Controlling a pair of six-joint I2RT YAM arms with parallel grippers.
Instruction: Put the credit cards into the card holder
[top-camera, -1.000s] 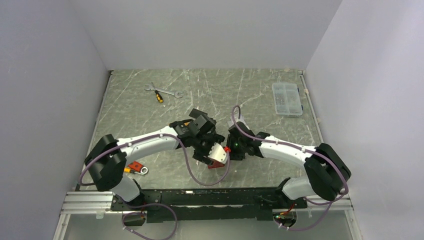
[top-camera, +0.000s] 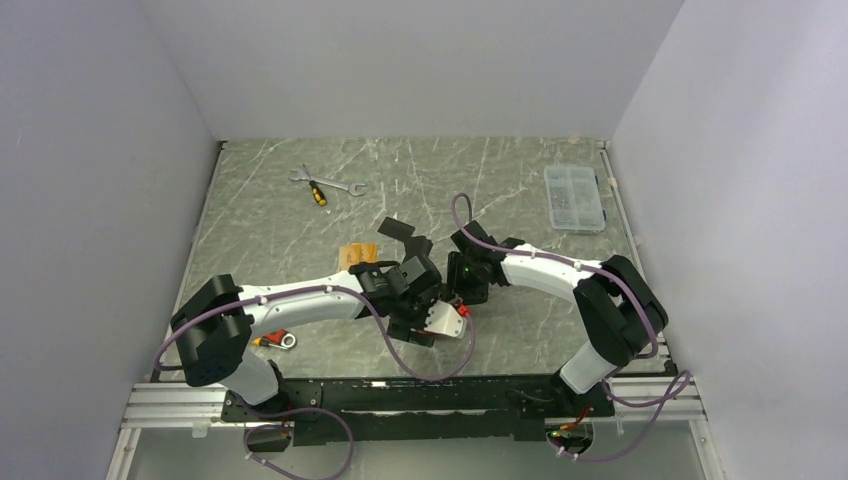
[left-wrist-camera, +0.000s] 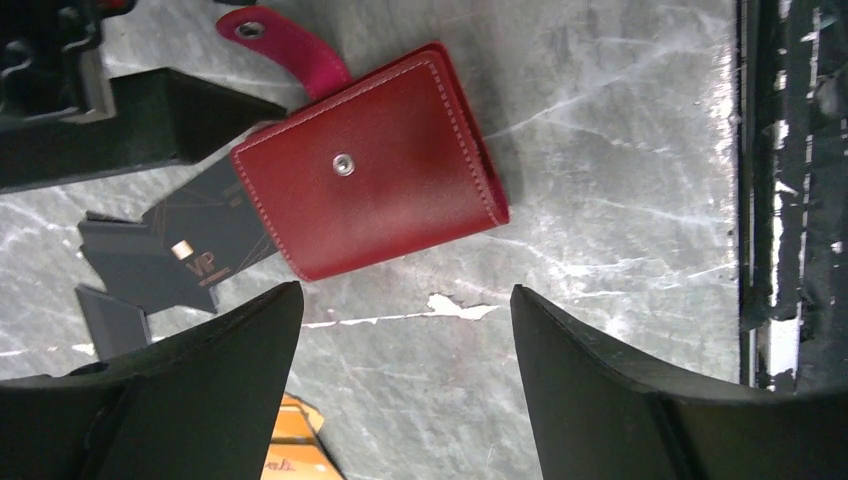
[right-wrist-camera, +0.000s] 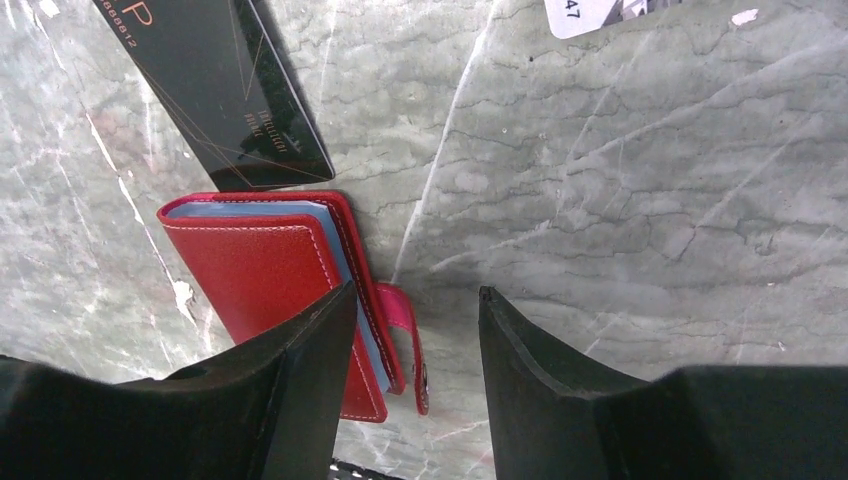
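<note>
In the left wrist view the red card holder (left-wrist-camera: 380, 180) lies shut-flapped on the table, its snap strap (left-wrist-camera: 290, 45) sticking out to one side. My left gripper is open beside the holder, with bare table between its fingers. The right gripper is open too; one of its fingers (right-wrist-camera: 310, 365) overlaps the holder's edge in its wrist view, and whether it touches cannot be told. A black card (right-wrist-camera: 225, 90) lies against the holder's end, partly out of frame. Part of a light-coloured card (right-wrist-camera: 585, 12) shows at the top. From above, the grippers hide the holder.
Dark cards (top-camera: 396, 229) lie behind the arms, near orange packets (top-camera: 357, 257). A wrench (top-camera: 345, 186) and a screwdriver (top-camera: 318, 193) rest at the back left, a clear plastic box (top-camera: 575, 198) at the back right. The two arms stand close together; the table's right side is open.
The left gripper has come slightly toward the table's front edge. My right gripper has moved away from the front edge and a little to the left.
</note>
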